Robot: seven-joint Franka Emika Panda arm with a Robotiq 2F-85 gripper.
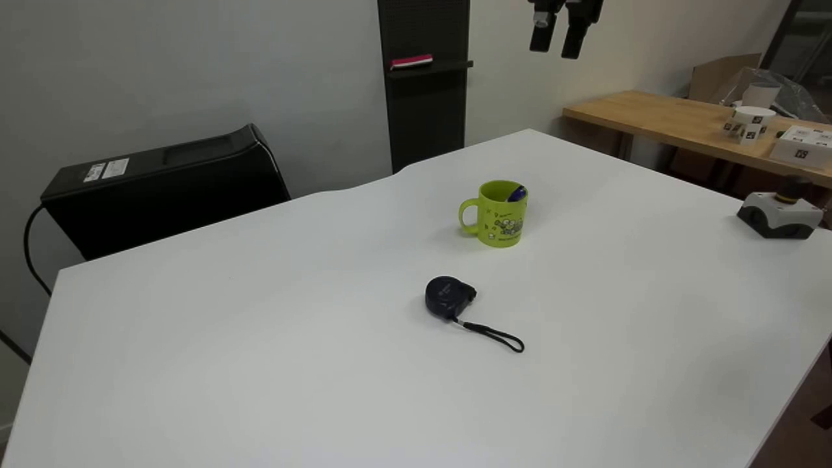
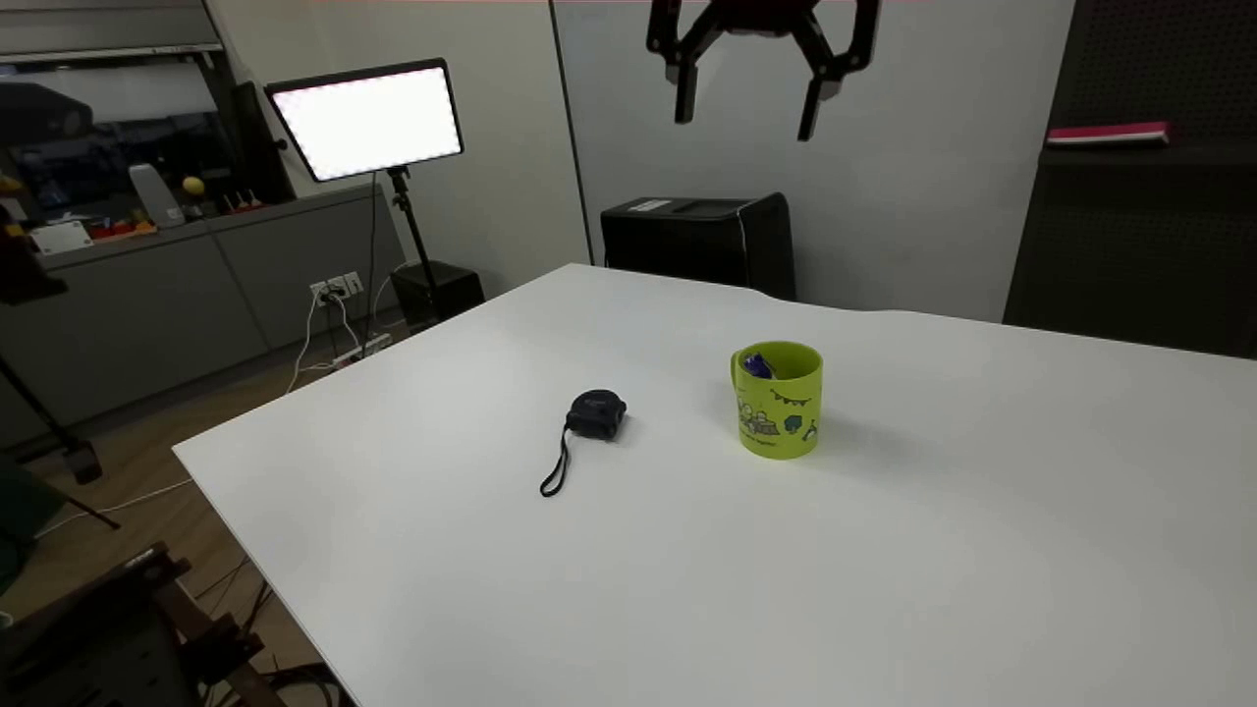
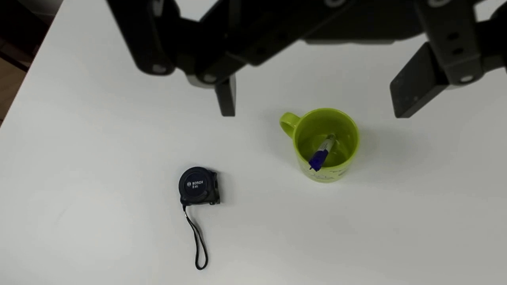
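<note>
A lime-green mug [image 1: 493, 222] stands upright on the white table, its handle toward the left in the wrist view. Inside the mug [image 3: 352, 142] leans a marker [image 3: 322, 154] with its blue-purple end up at the rim. A dark tape measure [image 3: 198, 186] lies flat beside the mug, apart from it, with a black wrist strap [image 3: 198, 242] looped out on the table. High above the tabletop hangs my gripper [image 2: 745, 124], open wide, nothing between its fingers. In the wrist view the gripper frames the mug from above without touching it.
The white table [image 1: 234, 351] is otherwise mostly bare, with wide free room around both objects. A grey-and-black button box [image 1: 780, 214] sits at the table's right edge. Behind the table is a black case [image 1: 171, 183]. A light panel [image 2: 371, 120] stands off to the far left.
</note>
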